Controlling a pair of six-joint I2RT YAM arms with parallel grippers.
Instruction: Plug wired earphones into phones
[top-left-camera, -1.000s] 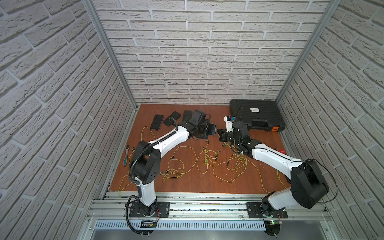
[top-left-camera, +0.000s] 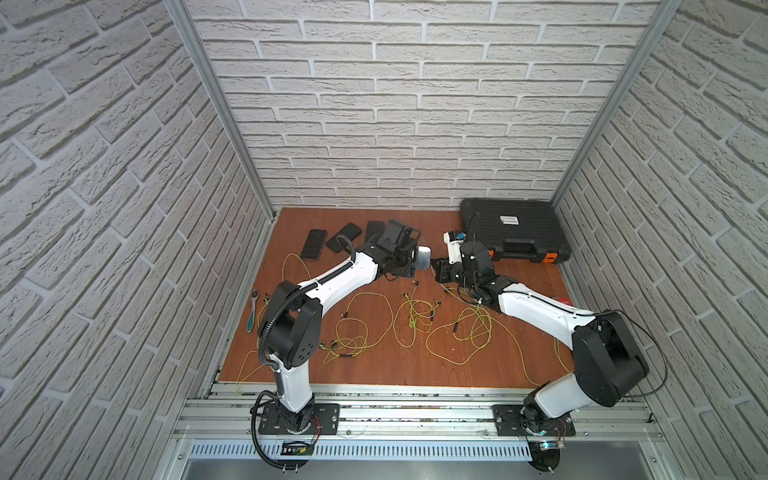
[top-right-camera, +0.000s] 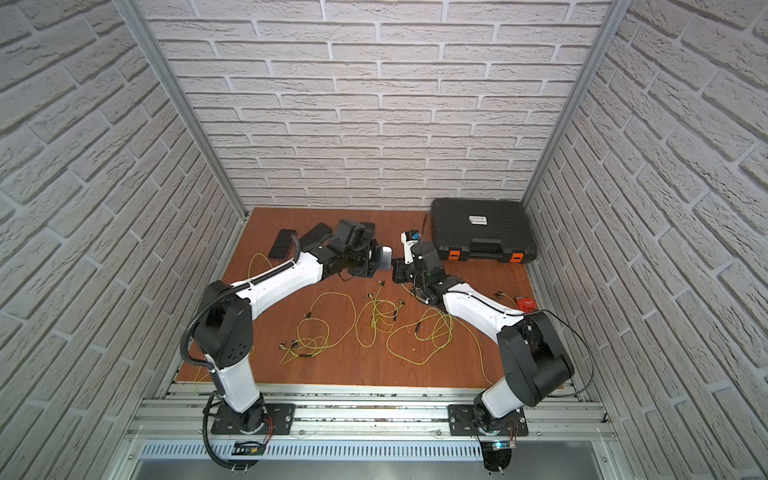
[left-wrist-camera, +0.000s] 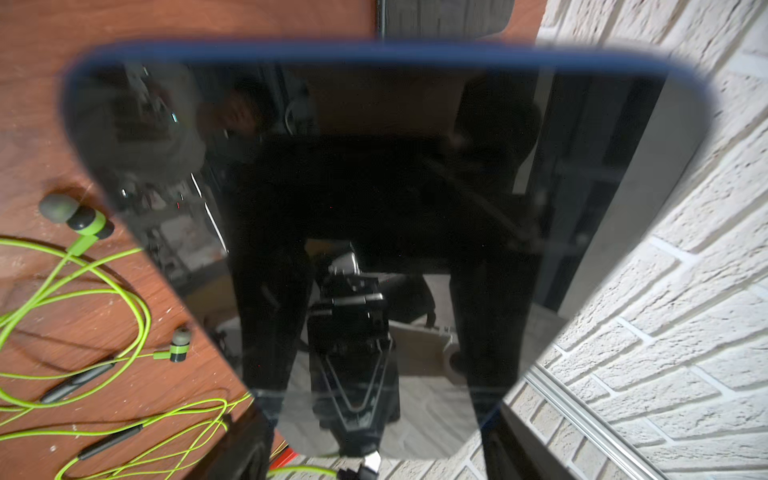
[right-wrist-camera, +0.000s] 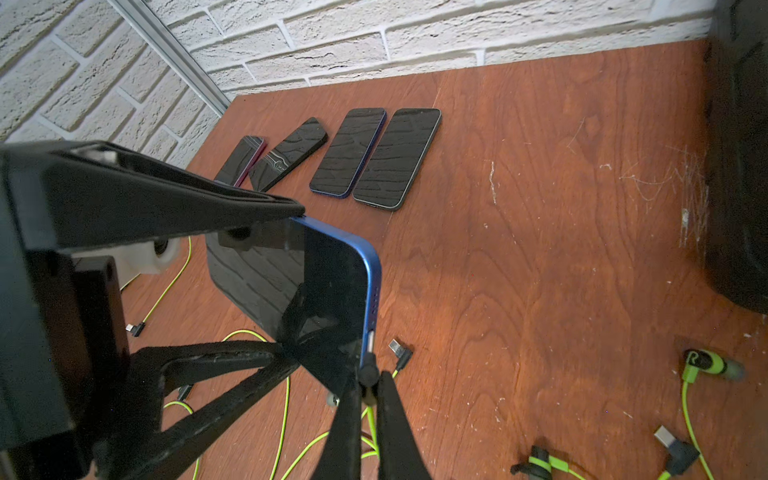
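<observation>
My left gripper (top-left-camera: 406, 254) is shut on a blue-edged phone, held raised above the table, its dark screen filling the left wrist view (left-wrist-camera: 384, 200). My right gripper (top-right-camera: 400, 270) faces it; in the right wrist view its fingertips (right-wrist-camera: 368, 384) meet around a black earphone plug with yellow-green cable, right at the phone's edge port. Whether the plug is inserted I cannot tell. More yellow-green earphones (top-left-camera: 360, 336) lie loosely coiled across the table.
Several dark phones (right-wrist-camera: 396, 160) lie at the back left. A black case (top-left-camera: 512, 228) fills the back right. A spoon-like tool (top-left-camera: 252, 312) lies at the left edge. Bare table (right-wrist-camera: 544, 240) shows between phones and case.
My right gripper has moved slightly left toward the held phone. The left arm looks still; the phone's face appears lighter in the top left view.
</observation>
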